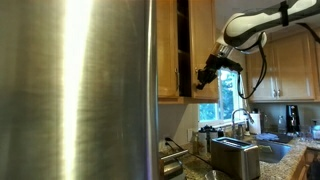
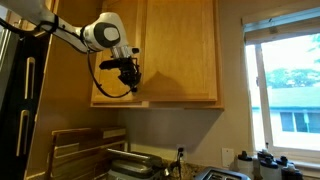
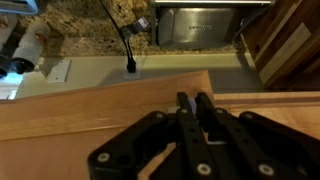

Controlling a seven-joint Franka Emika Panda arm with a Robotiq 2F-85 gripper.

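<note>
A wooden upper cabinet door stands ajar, with a dark opening along its left side. At the lower part of this door is my gripper. The second exterior view has the gripper against the lower front of the wooden cabinets. From the wrist, the gripper is shut at the end of the wooden panel. Whether its fingers hold a handle or the door's edge is hidden. A neighbouring door with a metal handle is on the left.
Below are a toaster on the granite counter and a sink beneath the window. A large steel surface blocks the left of the first exterior view. A cable shows in the wrist view.
</note>
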